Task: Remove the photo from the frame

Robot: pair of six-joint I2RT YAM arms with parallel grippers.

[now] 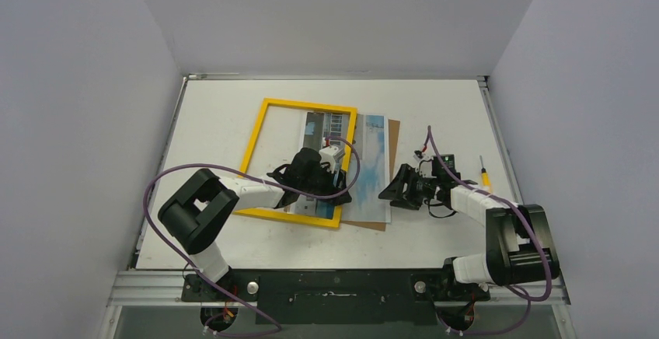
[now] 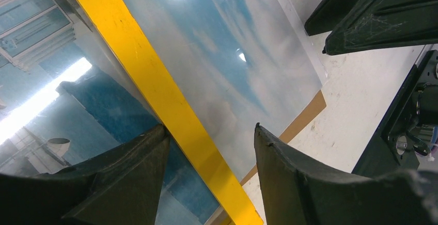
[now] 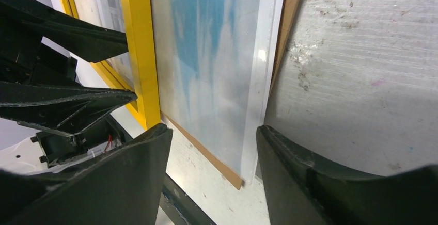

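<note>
The yellow frame (image 1: 250, 146) lies flat on the table. The photo (image 1: 335, 127), under a clear sheet (image 1: 376, 160), extends beneath the frame's right bar (image 2: 165, 98) and out beyond it. In the left wrist view my left gripper is part open astride that bar; its left finger is close against the bar, the other stands apart over the sheet's lower edge. My right gripper is part open at the sheet's right edge. One of its fingers is over the sheet; the other is close against the outer edge. Neither gripper has closed on anything.
A brown backing board (image 1: 394, 141) sticks out past the sheet's right and lower edges. At the table's right side lies a yellow-handled screwdriver (image 1: 486, 177). Behind the right arm the table (image 1: 443, 113) is clear.
</note>
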